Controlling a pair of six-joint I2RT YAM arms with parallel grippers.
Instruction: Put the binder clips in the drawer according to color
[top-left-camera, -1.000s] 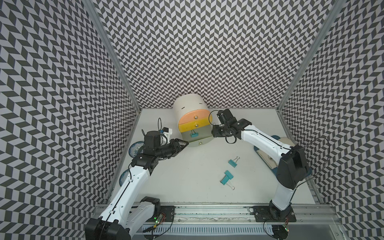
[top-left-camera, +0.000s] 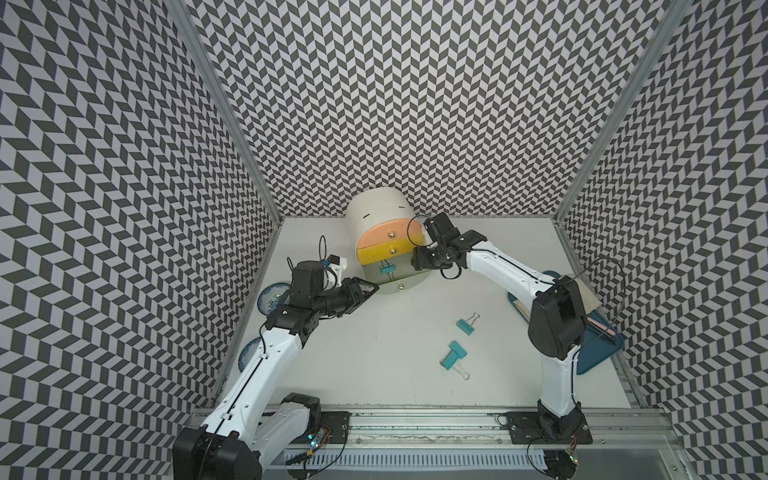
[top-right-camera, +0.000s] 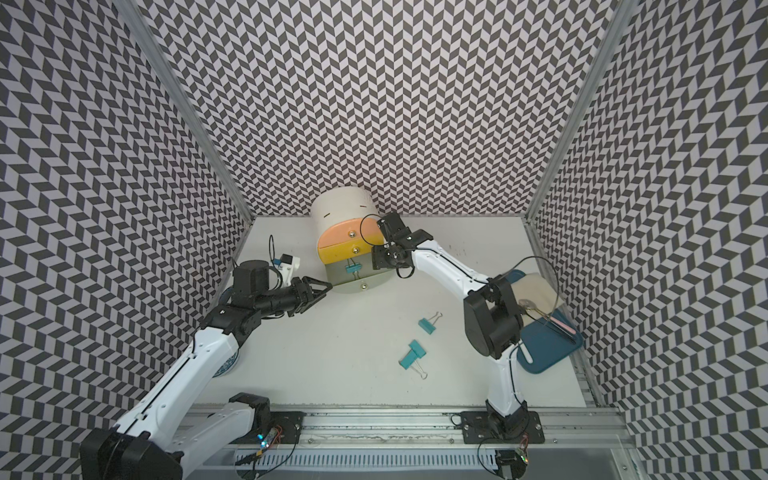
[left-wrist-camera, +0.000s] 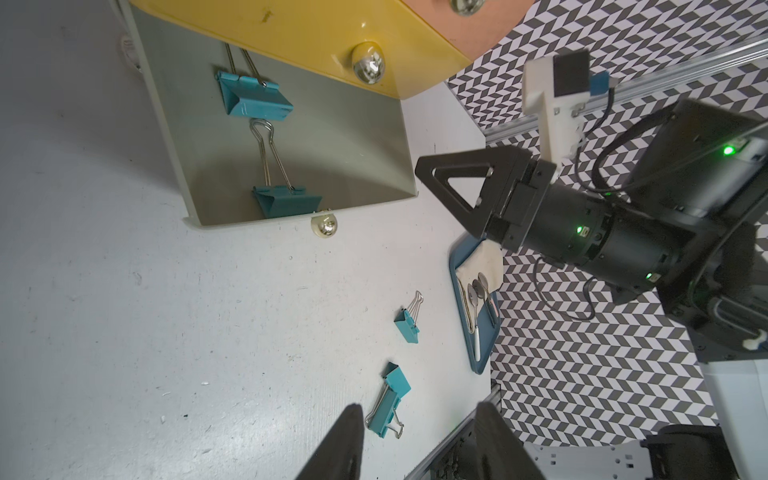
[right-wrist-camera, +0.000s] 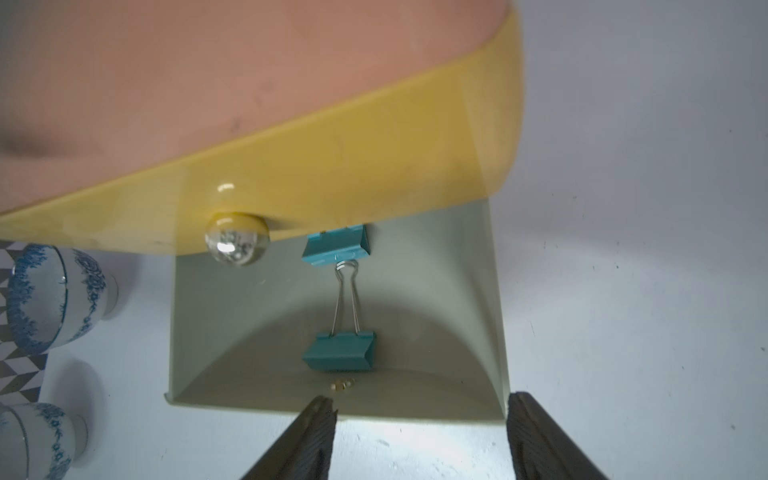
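Observation:
The open grey-green bottom drawer (right-wrist-camera: 256, 352) holds two teal binder clips: a rear clip (left-wrist-camera: 256, 97) partly under the yellow drawer, and a front clip (left-wrist-camera: 288, 201) by the front wall, its wire handles stretching back to the rear one. On the table lie a smaller teal clip (top-left-camera: 465, 326) and, nearer the front, what looks like a pair of teal clips (left-wrist-camera: 392, 398) touching each other. My right gripper stands open over the drawer's front, empty. Left of the drawer, my left gripper is also open, with nothing in it.
Orange (top-left-camera: 389, 230) and yellow (top-left-camera: 391, 252) drawers sit shut above the open one. Blue-patterned bowls (top-left-camera: 273, 298) stand at the left, and a blue tray (top-right-camera: 552, 352) with cutlery lies at the right. The table's middle front has teal clips on it.
The right arm has moved left over the drawer since a second ago. Wire handles of a second clip now show in the drawer. The left arm has barely shifted; the table clips stay put.

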